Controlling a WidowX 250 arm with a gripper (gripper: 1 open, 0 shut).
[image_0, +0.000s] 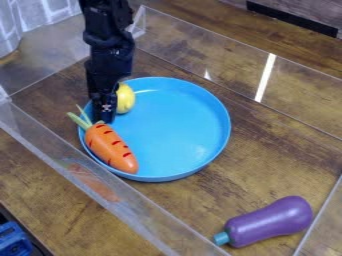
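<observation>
My dark gripper (102, 100) hangs down over the left rim of a blue plate (174, 130), open, with its fingertips low just above an orange toy carrot (110, 145) with green top, which lies in the plate's left part. A yellow rounded object (124, 97) sits at the plate's upper left, beside the gripper and partly hidden by it. Whether the fingers touch either toy I cannot tell.
A purple eggplant (267, 222) lies on the wooden table at lower right. Clear walls border the area at left and front. The table right of the plate is clear.
</observation>
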